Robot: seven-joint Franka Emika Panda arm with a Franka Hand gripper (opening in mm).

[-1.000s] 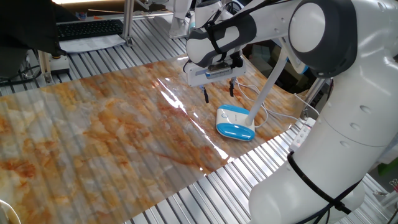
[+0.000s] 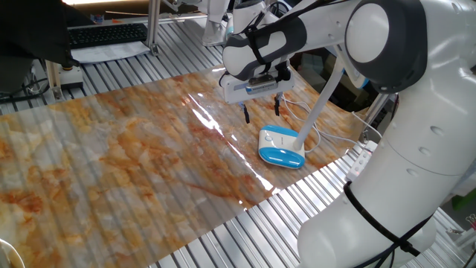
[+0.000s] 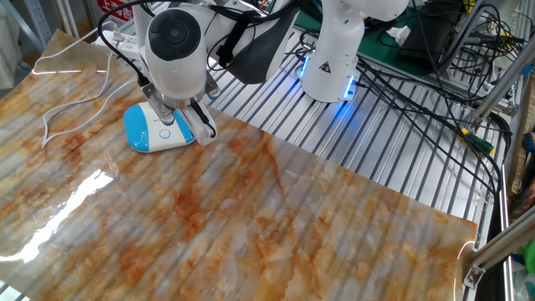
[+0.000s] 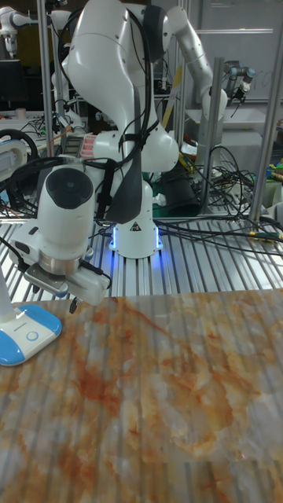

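A blue and white desk lamp base (image 2: 281,147) rests near the right edge of the marbled sheet, its white stem (image 2: 318,112) slanting up to the right. In exterior view 1 my gripper (image 2: 262,115) hangs above the sheet, behind the lamp base, with its two dark fingers spread and nothing between them. Exterior view 2 shows the lamp base (image 3: 155,130) partly covered by my wrist. In exterior view 3 the lamp base (image 4: 30,335) stands at the left edge, just beside my gripper, whose far finger is hidden there.
The marbled sheet (image 3: 276,226) is otherwise bare, with wide free room away from the lamp. A white cable (image 3: 75,109) loops over its corner by the lamp. A keyboard (image 2: 108,35) lies at the back left; loose black cables (image 3: 426,125) run beside the arm's base.
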